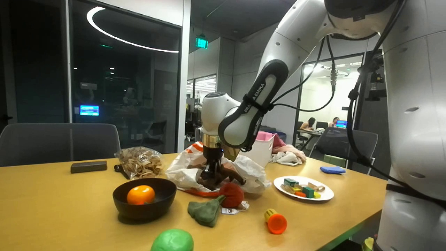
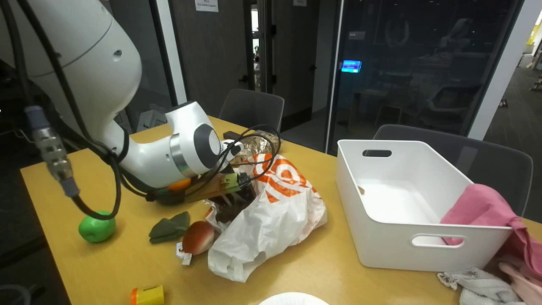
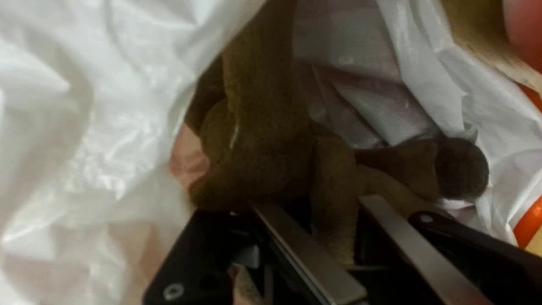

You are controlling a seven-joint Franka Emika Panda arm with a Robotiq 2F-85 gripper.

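A brown plush toy (image 3: pixel 264 137) with stubby limbs fills the middle of the wrist view, and my gripper is shut on one of its limbs. White plastic, part of a bag (image 3: pixel 96 112) with orange print, lies on both sides of it. In exterior view 1 the gripper (image 1: pixel 213 167) points straight down at the bag (image 1: pixel 253 177), low over the table, with the brown toy (image 1: pixel 230 172) at the bag's opening. Exterior view 2 shows the bag (image 2: pixel 277 228) lying on its side; the arm and cables hide most of the gripper there.
In front lie a red and green plush (image 1: pixel 232 195), a yellow-orange cup (image 1: pixel 276 221) and a green fruit (image 1: pixel 173 241). A black bowl (image 1: pixel 144 212) holds an orange fruit. A plate (image 1: pixel 324 196) of small pieces sits right; a white bin (image 2: pixel 406 244) stands beyond the bag.
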